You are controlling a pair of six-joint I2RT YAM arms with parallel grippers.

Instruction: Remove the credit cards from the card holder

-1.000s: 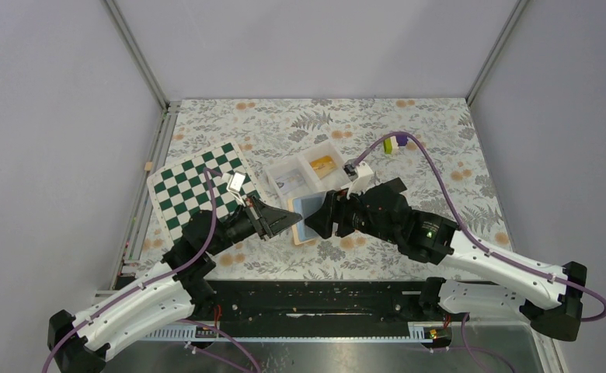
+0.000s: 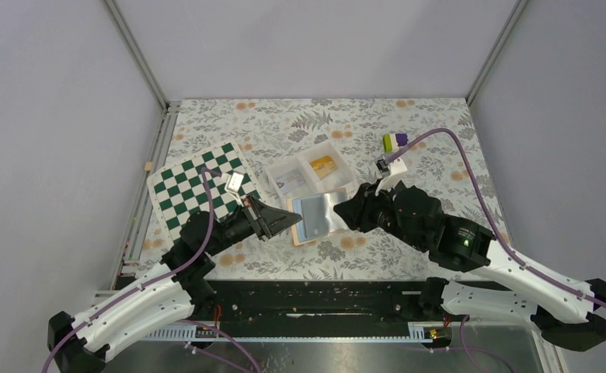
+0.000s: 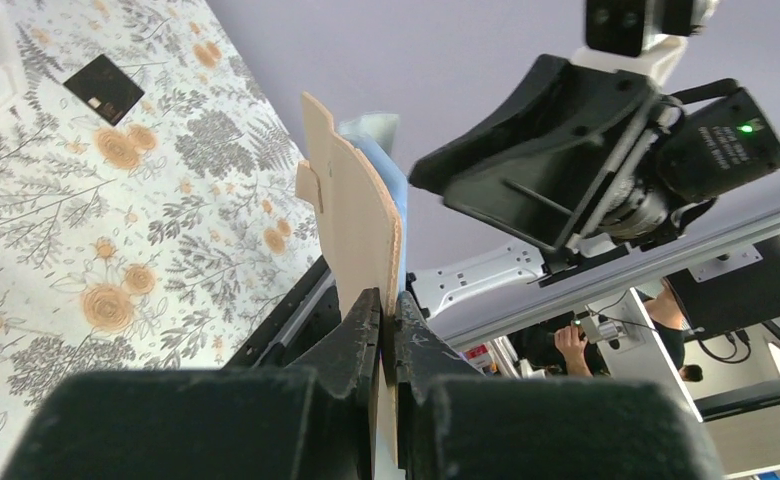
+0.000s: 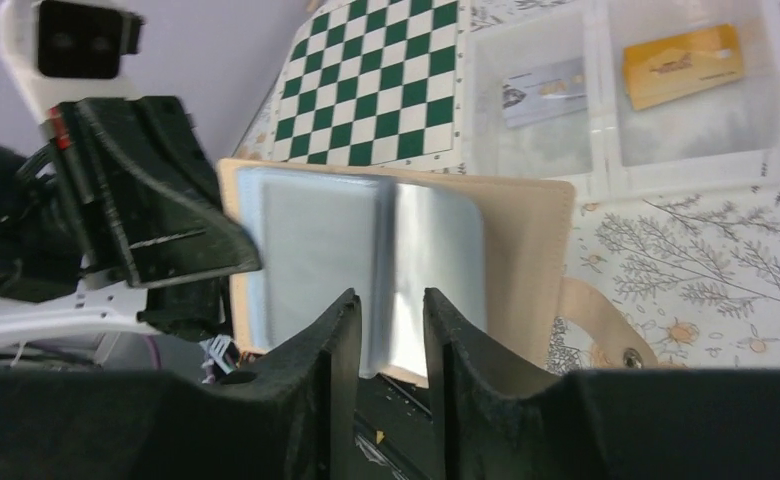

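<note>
The tan card holder (image 2: 292, 233) is upright in my left gripper (image 2: 288, 221), which is shut on its edge; in the left wrist view the fingers (image 3: 346, 390) pinch it. In the right wrist view its clear sleeves (image 4: 316, 250) face my right gripper, with a strap and snap at one side. My right gripper (image 2: 345, 211) is just right of the holder, apart from it, its fingers (image 4: 451, 370) part open with nothing seen between them.
A two-compartment clear tray (image 2: 306, 163) behind holds a pale card and a yellow card. A checkered board (image 2: 191, 186) lies left, a small coloured block (image 2: 395, 142) back right, and a dark card (image 3: 104, 88) on the cloth.
My right gripper has moved right, away from the holder, uncovering more of its sleeves. The left gripper and holder have stayed about where they were.
</note>
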